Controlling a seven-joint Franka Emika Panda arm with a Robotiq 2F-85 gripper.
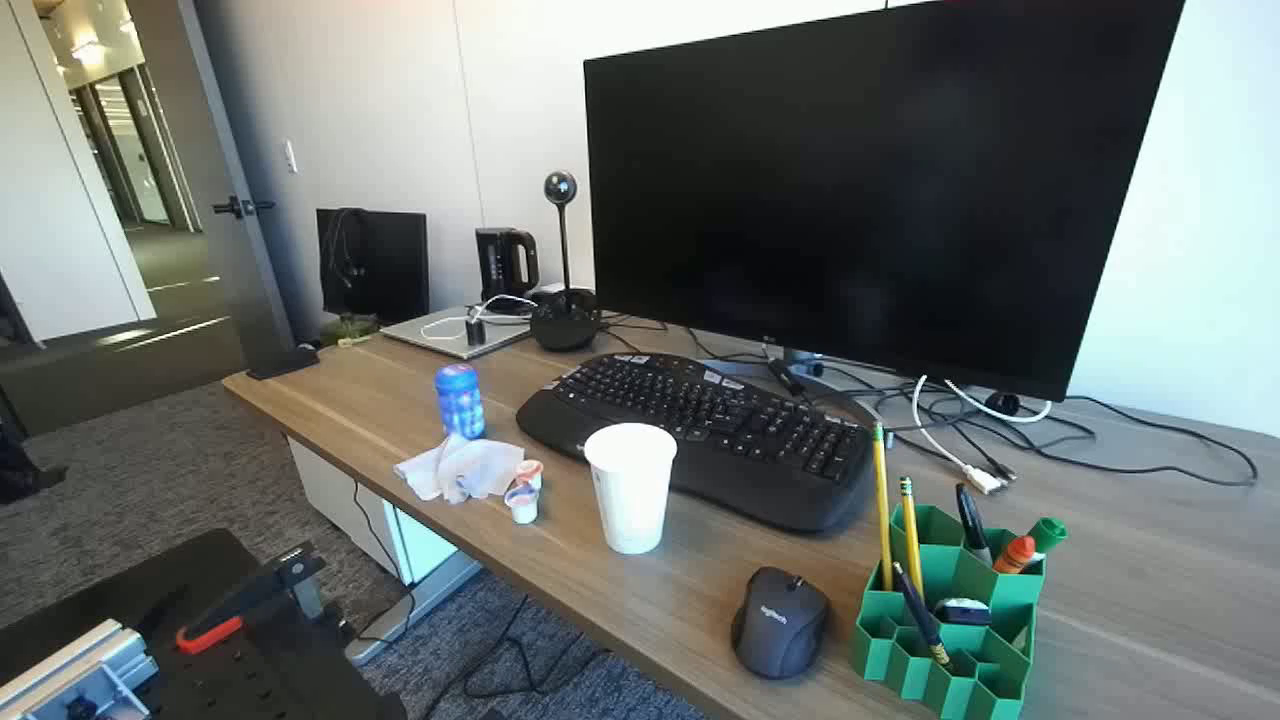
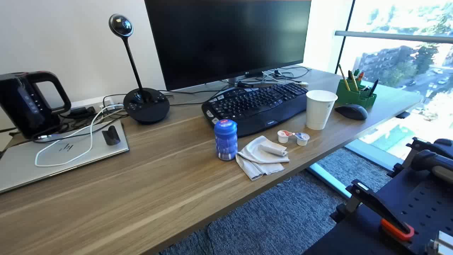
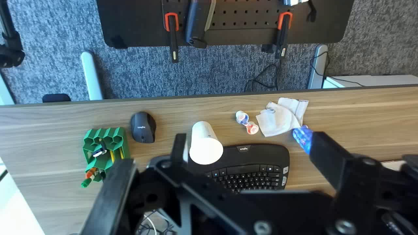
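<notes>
My gripper shows only in the wrist view, high above the desk, its fingers wide open and nothing held. Below the gap stands a white paper cup (image 3: 206,149), upright in front of the keyboard (image 2: 259,106). A crumpled white cloth (image 2: 262,156) lies near the desk's front edge. Close beside it are two small joined creamer-like cups (image 3: 247,122), one marked blue and one orange. A blue container (image 2: 225,140) stands upright by the cloth; the right finger partly covers it in the wrist view. A green honeycomb organizer (image 1: 948,612) holds pencils, pens and markers.
The dark mouse (image 1: 781,622) sits between cup and organizer. A large monitor (image 1: 864,192) and loose cables line the back. Toward the other end are a webcam stand (image 2: 146,105), a black kettle (image 2: 32,104) and a silver laptop (image 2: 80,159). The desk's front left is bare in exterior view 2.
</notes>
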